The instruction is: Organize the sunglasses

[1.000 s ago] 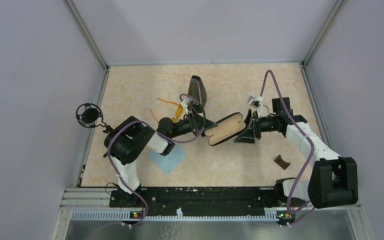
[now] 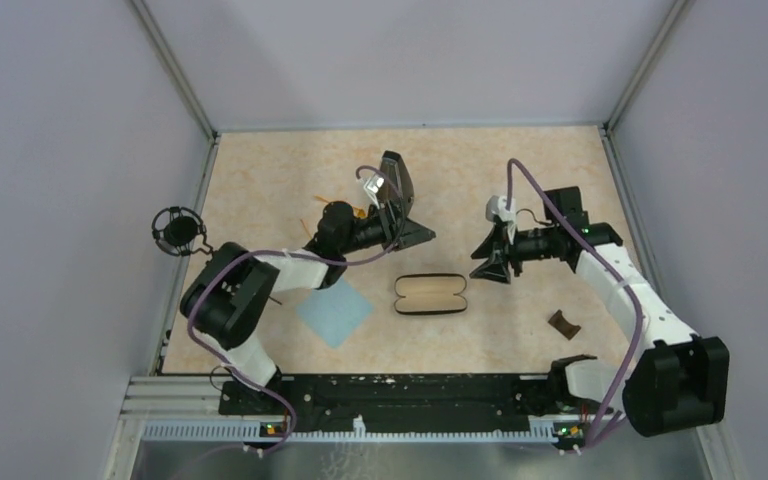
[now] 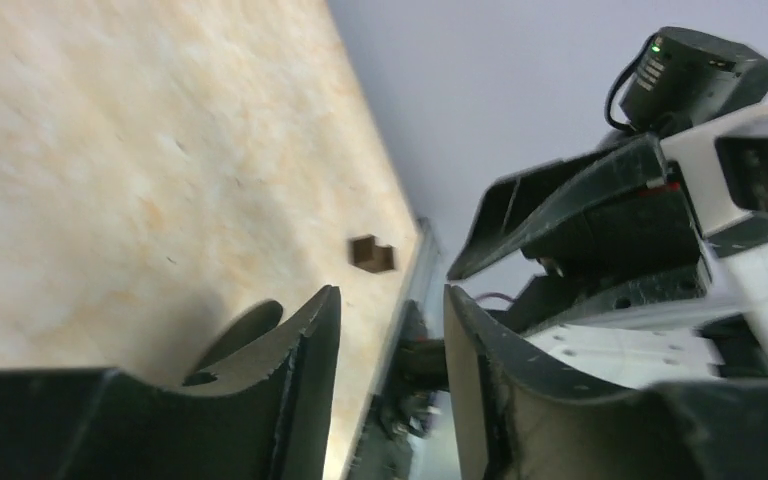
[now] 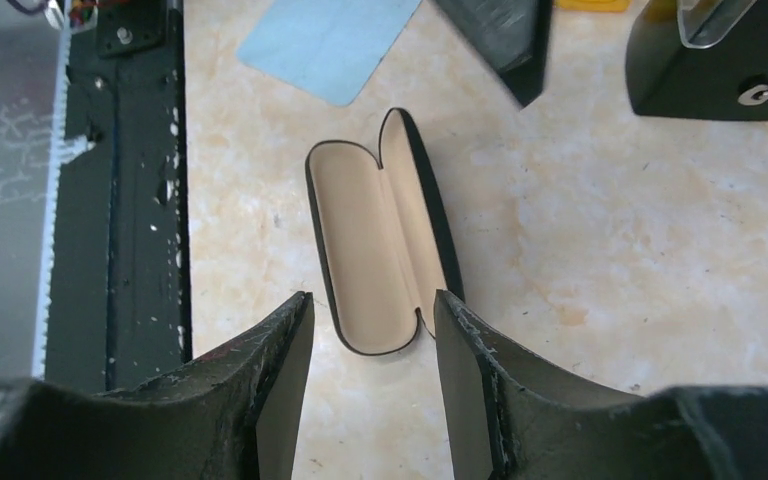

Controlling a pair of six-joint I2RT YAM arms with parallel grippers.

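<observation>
An open glasses case [image 2: 430,295], black outside and tan inside, lies empty on the table. The right wrist view shows the case [image 4: 365,245] with both halves spread, just beyond my right gripper. That gripper stands open to the right of the case, holding nothing. My left gripper [image 2: 418,233] hovers above and left of the case, its fingers apart with nothing between them; only a dark edge of the case [image 3: 245,335] shows in the left wrist view. Orange sunglasses [image 2: 360,212] lie at the back left, mostly hidden by the left arm.
Behind the left gripper stands a dark box [image 2: 396,180]. A light blue cloth [image 2: 335,315] lies front left, and a small brown piece [image 2: 564,324] front right. Bare table stretches across the back right.
The case was tilted between both grippers a second ago; now it rests on the table, free of them. The left arm's elbow has swung left and forward; the right wrist has shifted slightly.
</observation>
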